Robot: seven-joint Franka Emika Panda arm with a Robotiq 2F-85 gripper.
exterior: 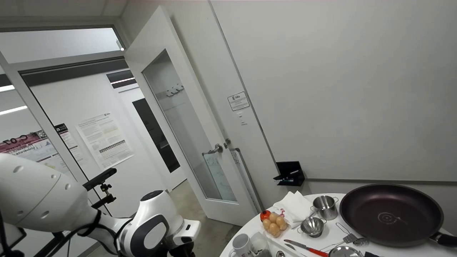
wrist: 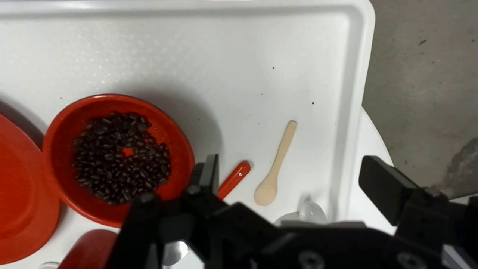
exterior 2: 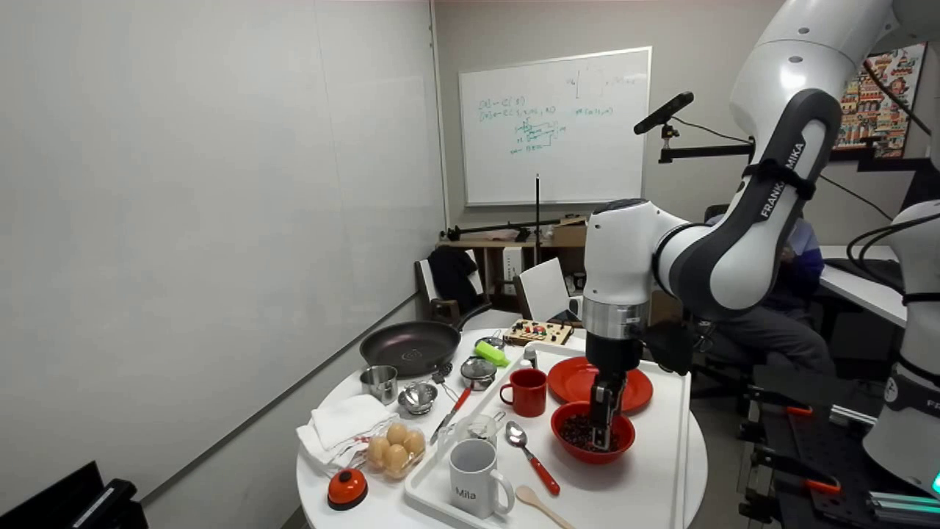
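Observation:
Above the white tray (wrist: 251, 53), my gripper stands open, its two black fingers wide apart with nothing held. Between them in the wrist view, lower down on the tray, lies a small wooden spoon (wrist: 276, 168). A red bowl (wrist: 181, 148) of dark beans (wrist: 118, 157) sits left of the fingers. The red handle (wrist: 235, 178) of a metal spoon shows beside the left finger. In exterior view 2 the gripper (exterior 2: 604, 423) overlaps the bowl (exterior 2: 581, 450) in the picture, and the wooden spoon (exterior 2: 542, 507) lies near the tray's front edge. Exterior view 1 hides the fingertips.
A red plate (exterior 2: 639, 388), a red mug (exterior 2: 529, 392) and a white mug (exterior 2: 474, 476) share the tray. Beyond it are a large pan (exterior 2: 410, 347), eggs (exterior 2: 393, 447) and metal strainers (exterior 2: 478, 370). Bare tray lies right of the bowl in the wrist view.

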